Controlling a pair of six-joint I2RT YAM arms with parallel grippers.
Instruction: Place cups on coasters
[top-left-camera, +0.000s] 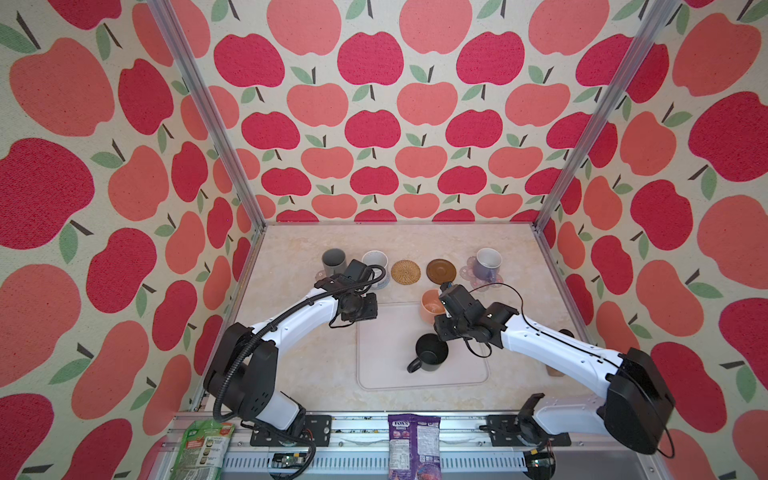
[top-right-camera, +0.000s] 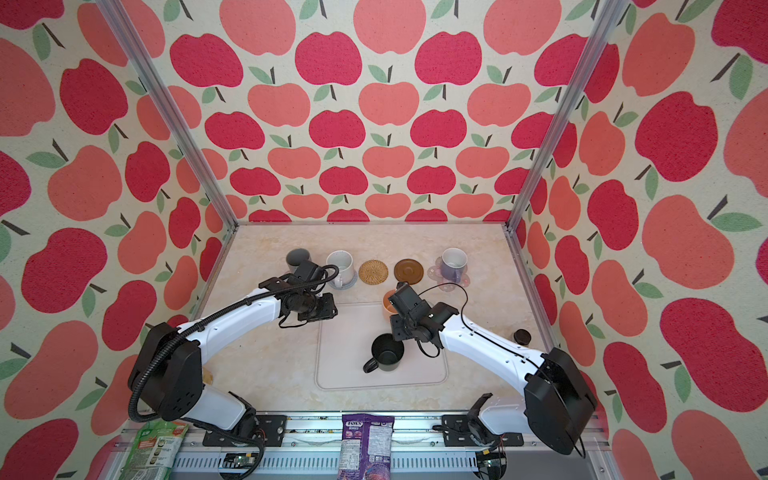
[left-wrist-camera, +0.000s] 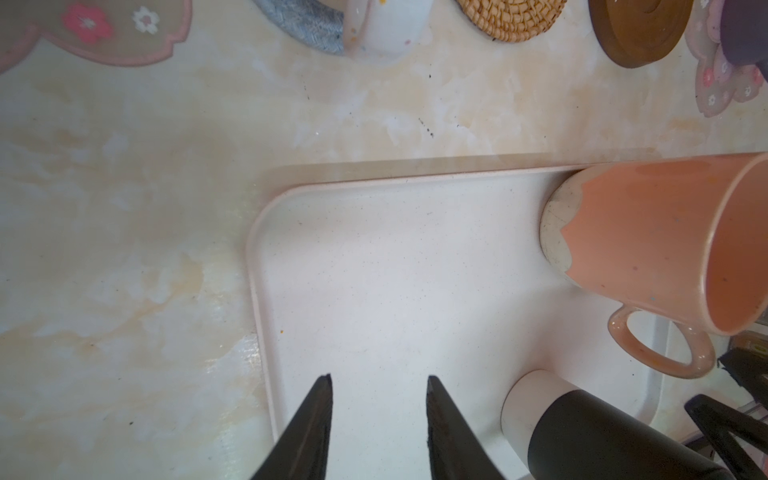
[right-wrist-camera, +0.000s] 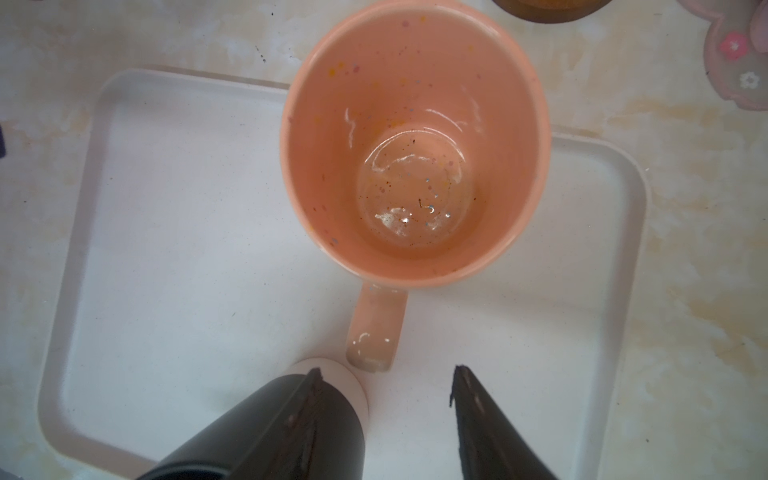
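On the white tray (top-left-camera: 384, 352), an orange cup (right-wrist-camera: 416, 200) stands upright, its handle (right-wrist-camera: 376, 328) pointing toward my right gripper. That gripper is open, its fingertips spread to either side just short of the handle's end. A black cup (top-left-camera: 430, 352) with a pale base stands in the tray's front part, partly beneath the right gripper's left finger in the right wrist view. My left gripper hangs open and empty over the tray's left side. Behind the tray lie two bare coasters, one woven (top-left-camera: 405, 272), one brown (top-left-camera: 441, 271).
A grey cup (top-left-camera: 333, 261) and a white cup (top-right-camera: 340, 266) are at the back left on coasters. On the right, a white-and-purple cup (top-right-camera: 453, 264) occupies a pink flower coaster (top-right-camera: 436, 273). A dark round item (top-right-camera: 521, 337) sits at the right edge.
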